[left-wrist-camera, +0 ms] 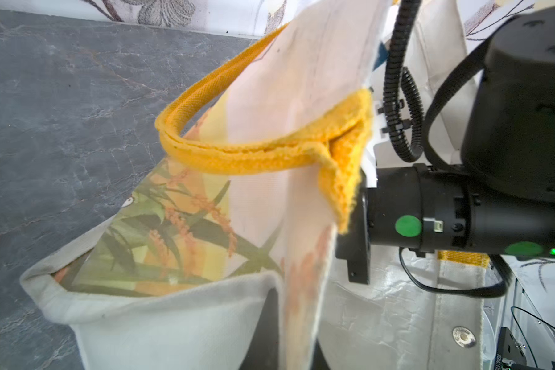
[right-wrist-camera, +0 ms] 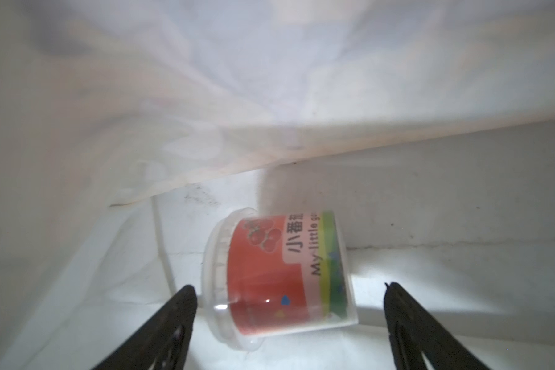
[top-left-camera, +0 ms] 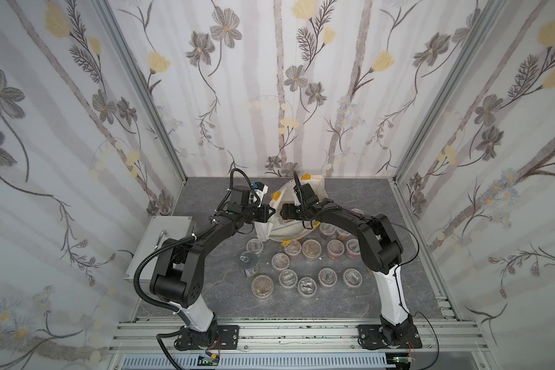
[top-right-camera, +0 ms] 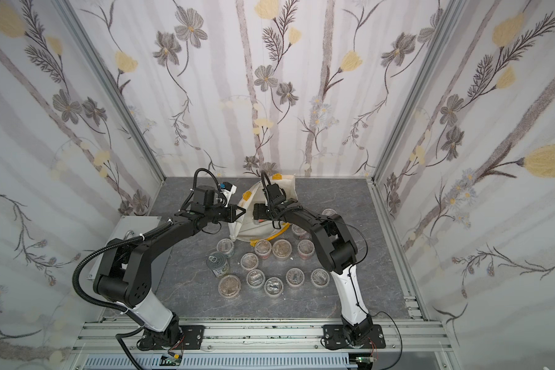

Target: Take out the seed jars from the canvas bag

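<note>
The canvas bag (top-left-camera: 309,185) with yellow handles stands open at the back middle. My left gripper (top-left-camera: 269,211) is shut at the bag's near-left edge; in the left wrist view pale fabric crosses its fingertips, and whether any is pinched is unclear. My right gripper is inside the bag, part open, its fingers on either side of a seed jar (right-wrist-camera: 268,265) with red and green label, lying on its side. Many seed jars (top-left-camera: 311,248) stand on the tabletop in front of the bag.
A tin can (top-left-camera: 249,264) stands among the jars at left. A grey box (top-left-camera: 154,240) occupies the left side. Grey tabletop is clear at the back left and far right. Papered walls enclose three sides.
</note>
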